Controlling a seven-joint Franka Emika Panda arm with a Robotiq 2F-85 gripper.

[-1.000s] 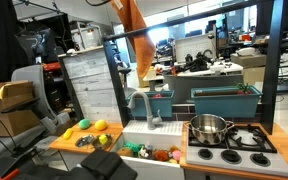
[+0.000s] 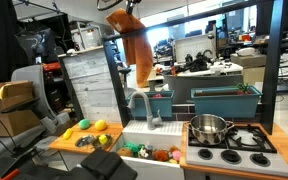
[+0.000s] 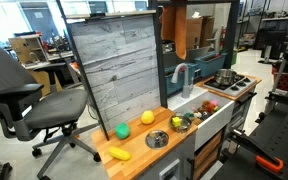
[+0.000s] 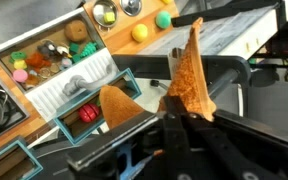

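An orange cloth point(image 2: 137, 55) hangs at the dark overhead rail point(image 2: 189, 17), its lower part dangling above the sink area. At the top of exterior view 1, only part of my gripper point(image 2: 130, 6) shows near the cloth's upper end. In the wrist view the gripper is shut on the orange cloth point(image 4: 191, 75), which stands up in a narrow fold from the fingertips and crosses the rail. Another part of the cloth shows on the sink side of the rail. Exterior view 2 shows the cloth point(image 3: 180, 30) hanging beside the grey panel, its top partly hidden.
Below are a faucet point(image 2: 144, 105), a sink with toy food, a steel pot point(image 2: 210, 128) on the stove, and a blue-green basket point(image 2: 226, 104) on a shelf. A wood-look panel point(image 3: 117, 75) stands left of the cloth. Toy fruit lies on the left counter.
The cloth's upper end has come down toward the rail, and my gripper has come into sight at the top of exterior view 1. The counter objects have not moved.
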